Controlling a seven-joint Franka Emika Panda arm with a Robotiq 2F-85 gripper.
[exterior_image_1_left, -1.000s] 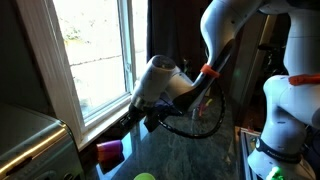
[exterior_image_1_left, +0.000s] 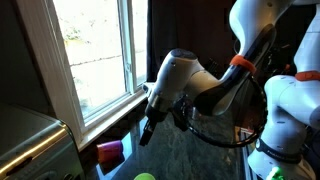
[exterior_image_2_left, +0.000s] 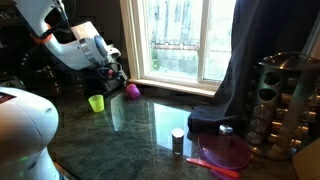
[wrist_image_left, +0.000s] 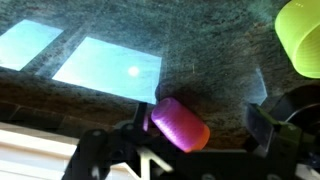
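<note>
A pink cup (exterior_image_1_left: 110, 152) lies on its side on the dark counter by the window; in the wrist view the pink cup (wrist_image_left: 180, 125) shows low between the fingers' tips. A lime-green cup (exterior_image_2_left: 96, 103) stands nearer the robot, and the wrist view catches the green cup (wrist_image_left: 300, 38) at its upper right corner. My gripper is open, its fingers wide apart with nothing held. From the side, the gripper (exterior_image_1_left: 148, 130) hangs above the counter, right of the pink cup and apart from it.
The window (exterior_image_2_left: 185, 40) and its sill border the counter's back. Toward the right stand a small shaker (exterior_image_2_left: 178, 141), a magenta plate (exterior_image_2_left: 222, 152) with a red utensil (exterior_image_2_left: 215, 168), and a metal jar rack (exterior_image_2_left: 278, 105). The counter's middle (exterior_image_2_left: 130, 135) is bare.
My arm's wrist and forearm have shifted rightward in exterior view 1, toward the base. Both cups look unmoved.
</note>
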